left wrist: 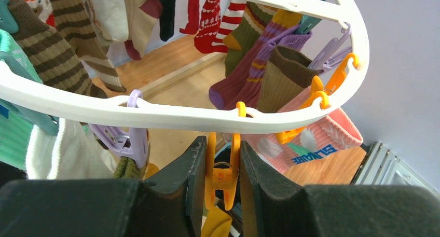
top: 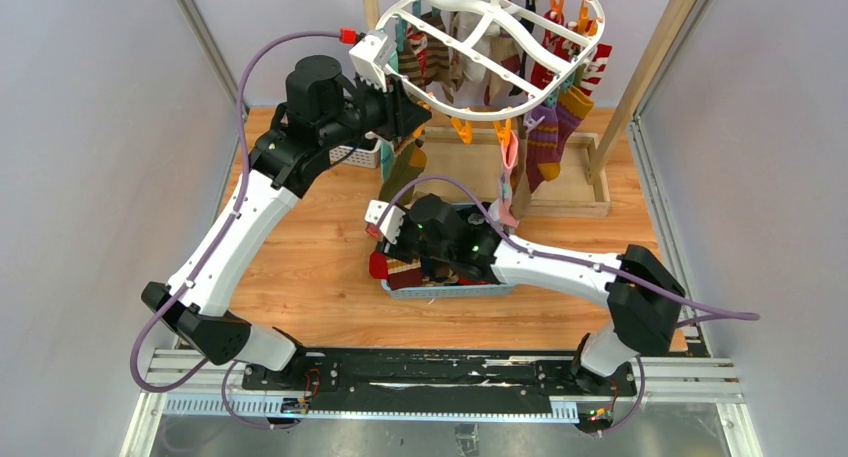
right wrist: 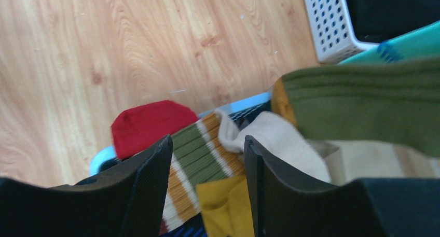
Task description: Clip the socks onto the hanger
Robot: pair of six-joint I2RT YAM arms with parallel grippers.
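The white round hanger [top: 400, 87] carries many clipped socks. On its near rim an orange clip [left wrist: 221, 177] is pinched between the fingers of my left gripper; no sock shows in that clip. My right gripper stands open above the blue sock basket [top: 450, 290], nothing held between its fingers. Below those fingers lie a striped sock [right wrist: 207, 149], a mustard sock [right wrist: 228, 200], a pale sock [right wrist: 285, 138] and a red sock toe [right wrist: 148, 125]. A green sock [right wrist: 358, 102] hangs at the right of the right wrist view.
A wooden tray [top: 604, 192] stands behind the basket beneath the hanger. At the left is a small white basket [top: 352, 157]. A pink sock [left wrist: 332, 133] hangs from the hanger's front rim. The wooden table [top: 300, 287] is otherwise bare to the left and front.
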